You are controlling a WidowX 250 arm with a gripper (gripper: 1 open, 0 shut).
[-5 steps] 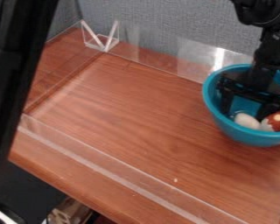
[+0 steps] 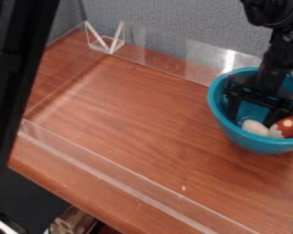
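A blue bowl (image 2: 237,136) rests at the right of the wooden surface. Inside its front part lie a white round object (image 2: 255,128) and a red-and-white mushroom-like toy (image 2: 287,125). My black gripper (image 2: 253,108) reaches down into the bowl, open, its fingers just behind and above these objects; whether they touch them is hard to tell.
The wooden surface (image 2: 136,137) is clear to the left and middle. Clear plastic edging borders it, with a white wire-like bracket (image 2: 106,41) at the back left. A dark vertical structure (image 2: 15,55) fills the left edge.
My gripper has shifted very slightly within the bowl; the objects in it are nearly unchanged.
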